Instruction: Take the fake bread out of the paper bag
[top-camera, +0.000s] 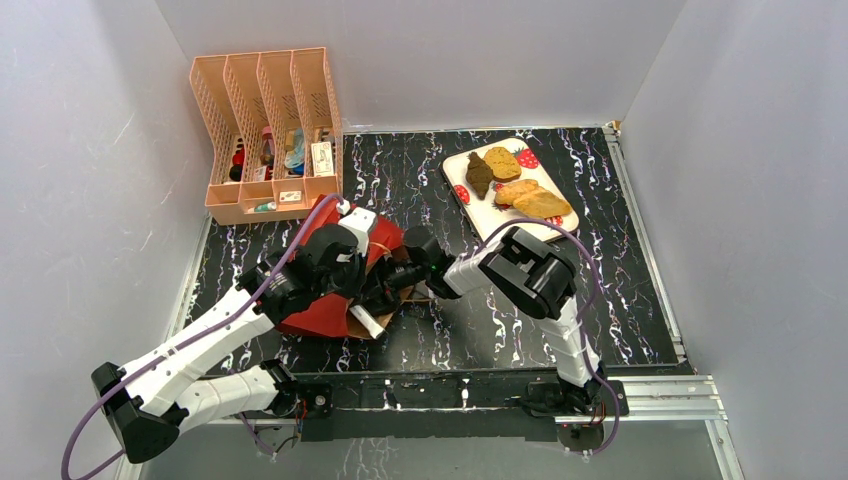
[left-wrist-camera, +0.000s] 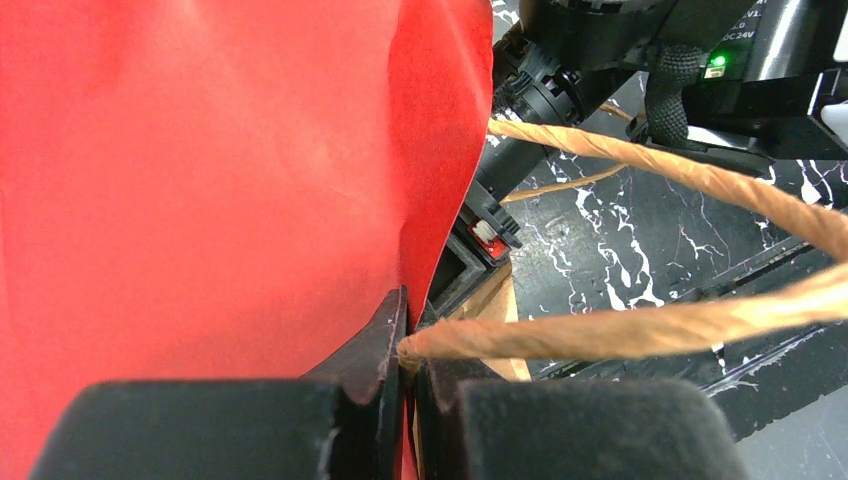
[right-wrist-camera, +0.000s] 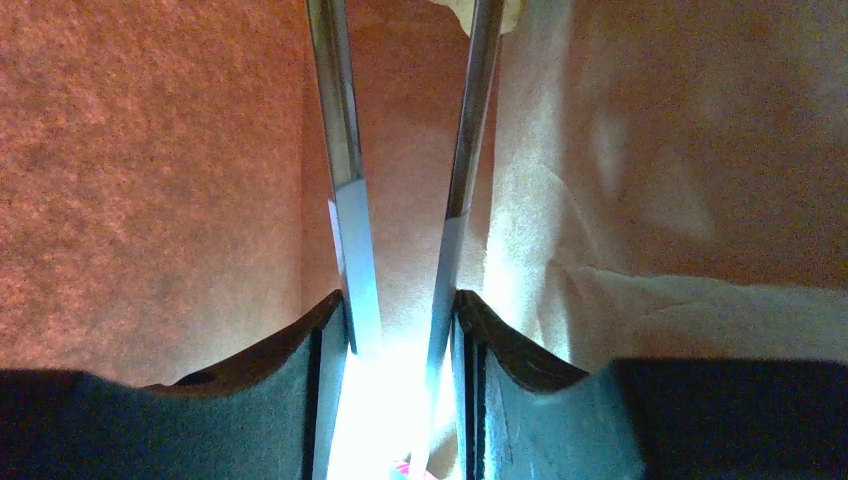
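The red paper bag lies on its side under both arms, its brown inside showing in the right wrist view. My left gripper is shut on the bag's edge, where the twisted handle (left-wrist-camera: 640, 335) joins it. Inside the bag, my right gripper is part open, holding metal tongs whose long arms reach deep with a gap between them. A pale piece that looks like bread (right-wrist-camera: 512, 14) peeks in at the top by the tongs' arms, mostly cut off by the frame. From above, the arms hide the bag's mouth.
A strawberry-print tray (top-camera: 487, 218) with several bread pieces (top-camera: 541, 204) stands at the back right. The orange divided rack (top-camera: 228, 214) is close behind the bag. Clear dark table (top-camera: 620, 300) lies to the right.
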